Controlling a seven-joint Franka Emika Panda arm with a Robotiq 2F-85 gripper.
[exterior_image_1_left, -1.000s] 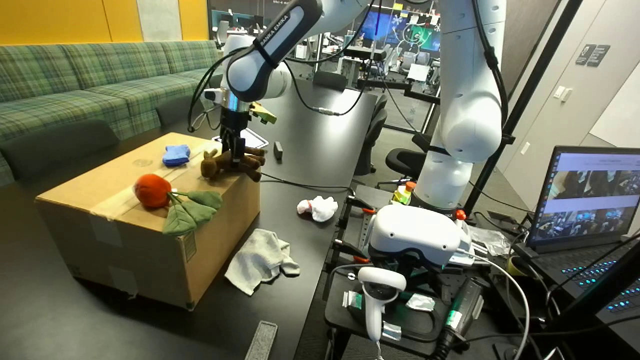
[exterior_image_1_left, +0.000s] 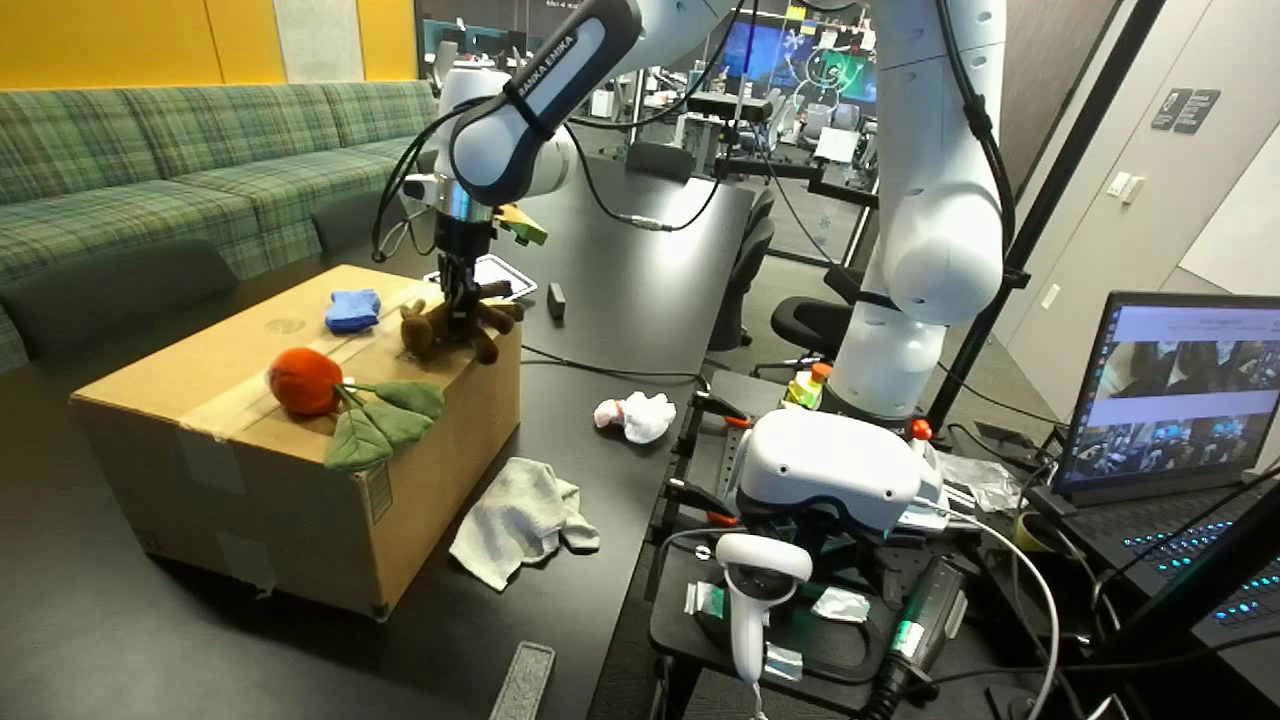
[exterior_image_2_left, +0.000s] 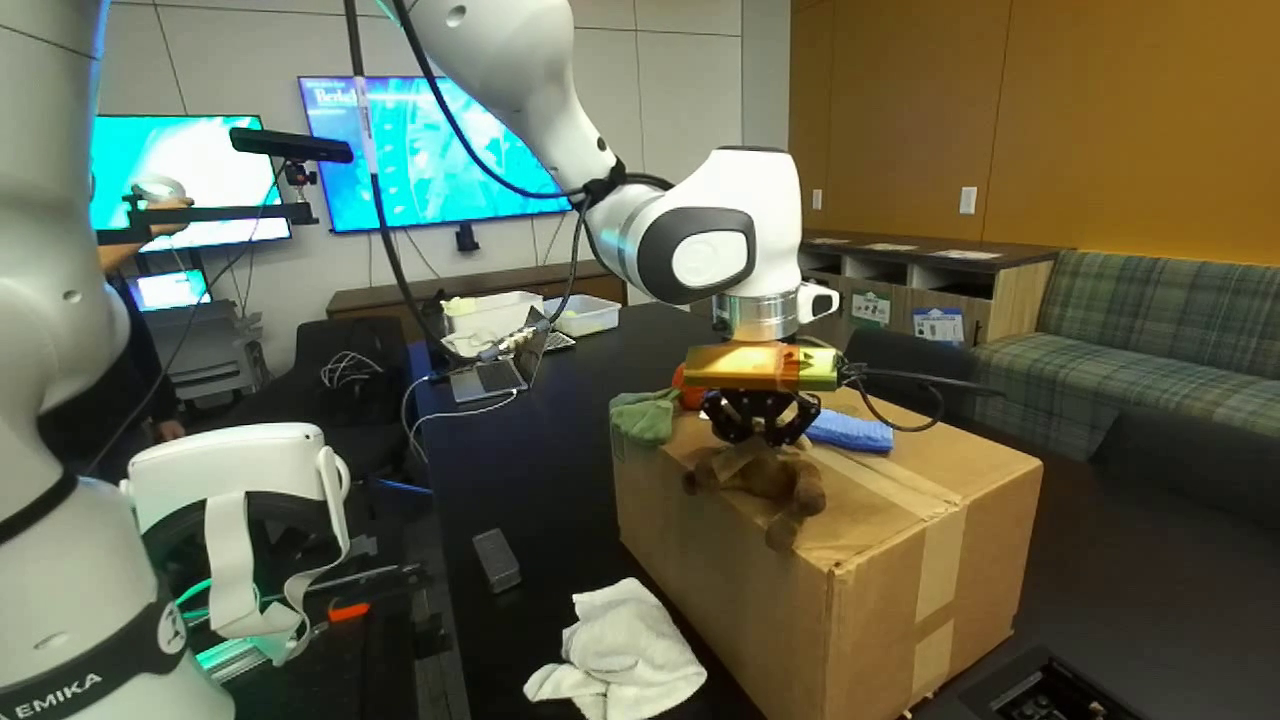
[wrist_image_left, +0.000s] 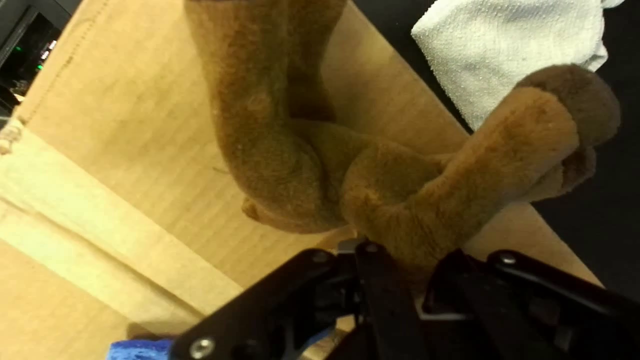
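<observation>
A brown plush toy (exterior_image_1_left: 456, 328) with long limbs lies on the cardboard box (exterior_image_1_left: 258, 462), near the edge beside the open table. My gripper (exterior_image_1_left: 462, 306) points down onto it, shut on part of its body. In the wrist view, brown fur of the plush toy (wrist_image_left: 384, 186) runs in between the dark fingers, and its limbs spread away from them. One limb reaches past the box edge. From the other side, the gripper (exterior_image_2_left: 758, 434) sits right over the plush toy (exterior_image_2_left: 768, 478), which is still low at the box top.
A blue cloth item (exterior_image_1_left: 353, 311) and an orange-red plush (exterior_image_1_left: 306, 382) with green leaves lie on the same box top. Down on the dark table are a white towel (exterior_image_1_left: 524, 522), a small white plush (exterior_image_1_left: 637, 415) and a grey block (exterior_image_2_left: 495, 560).
My gripper has shifted slightly to the left in exterior view 1, and its fingers have closed on the plush toy. The toy's limbs have moved a little with it.
</observation>
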